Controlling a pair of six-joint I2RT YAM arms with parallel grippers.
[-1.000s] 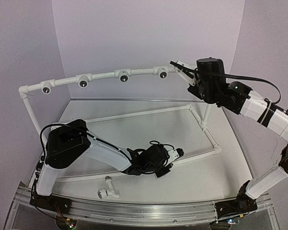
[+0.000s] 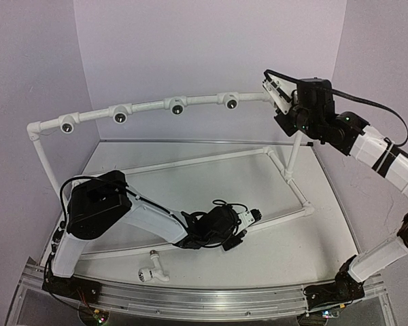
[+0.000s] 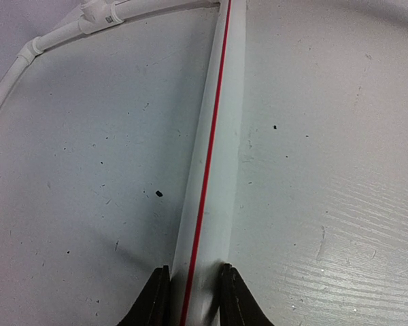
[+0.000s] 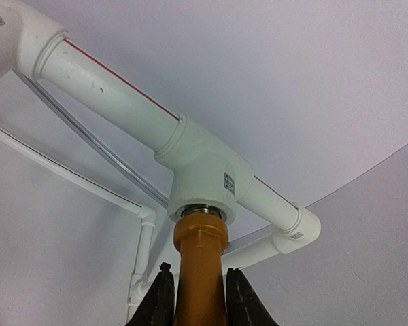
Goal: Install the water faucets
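Observation:
In the right wrist view an orange faucet piece (image 4: 200,258) stands between the fingers of my right gripper, its collar up against the metal socket of a white tee (image 4: 204,180) on the upper pipe. In the top view that gripper (image 2: 279,98) is at the right end of the upper pipe (image 2: 147,106). My left gripper is shut on a white pipe with a red stripe (image 3: 211,156), low at the front rail in the top view. Several tees with dark sockets (image 2: 177,106) line the upper pipe.
A loose white fitting (image 2: 153,273) lies on the front floor below the frame. Walls close in the sides and back. The board (image 2: 326,231) is clear at the front right.
My right gripper has turned and shifted slightly to the right at the upper pipe's end. The left arm has not moved.

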